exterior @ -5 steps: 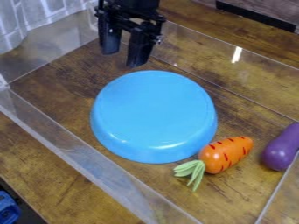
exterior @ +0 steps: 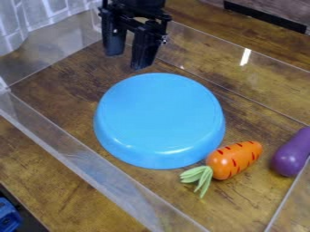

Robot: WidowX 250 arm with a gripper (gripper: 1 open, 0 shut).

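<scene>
My black gripper (exterior: 127, 49) hangs at the upper middle of the camera view, open, with its two dark fingers apart and nothing visible between them. It is above and behind a large upturned light blue round dish (exterior: 159, 118) on the wooden floor. A toy orange carrot (exterior: 233, 159) with pale green leaves lies at the lower right of the dish, and a purple eggplant (exterior: 291, 156) lies at the right.
Clear plastic walls (exterior: 67, 149) border the work area. A blue object (exterior: 7, 216) sits outside at the lower left. Bare wood shows left of the dish and at the upper right.
</scene>
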